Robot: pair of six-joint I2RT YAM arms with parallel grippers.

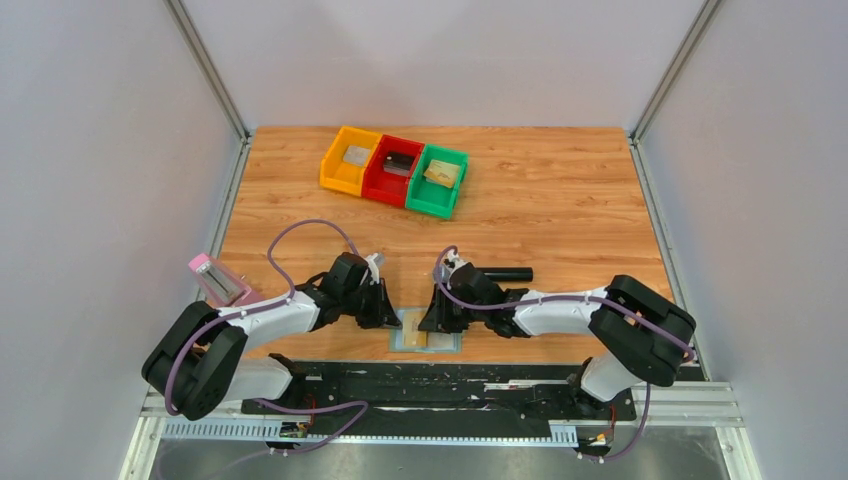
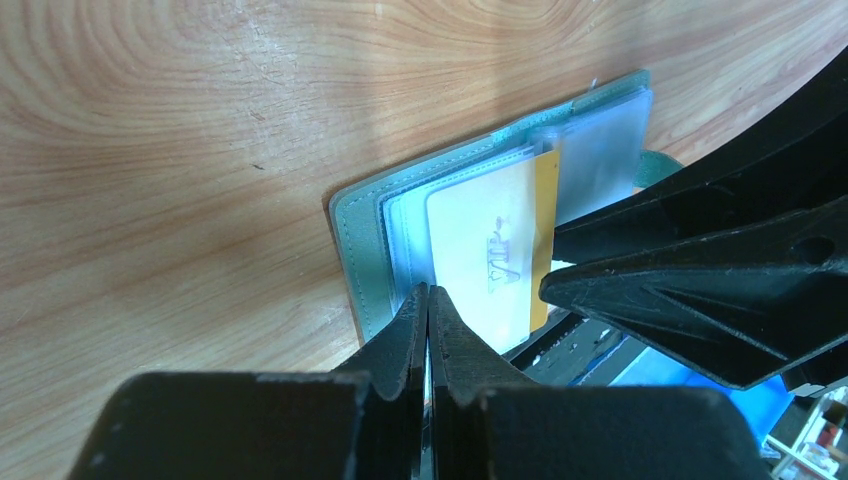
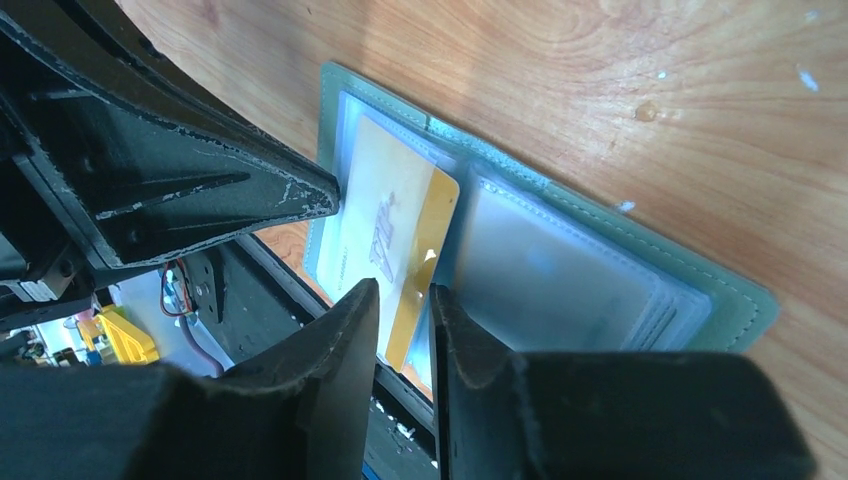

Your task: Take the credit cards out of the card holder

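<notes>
The card holder (image 1: 443,343) lies open on the table near its front edge, with clear sleeves over a grey-green cover. A white card with a yellow strip (image 3: 427,235) sticks partly out of the left-hand sleeve (image 2: 408,230). At that sleeve's outer edge, my left gripper is shut on the card holder; the exact layer pinched is hidden. My right gripper is narrowly open, its fingertips on either side of the card's yellow edge. The right-hand sleeve (image 3: 560,260) looks empty.
Yellow (image 1: 340,172), red (image 1: 378,190) and green (image 1: 431,203) bins stand at the back, each holding something flat. A black bar (image 1: 510,274) lies behind the right gripper. A pink object (image 1: 222,281) is at the left edge. The right side of the table is clear.
</notes>
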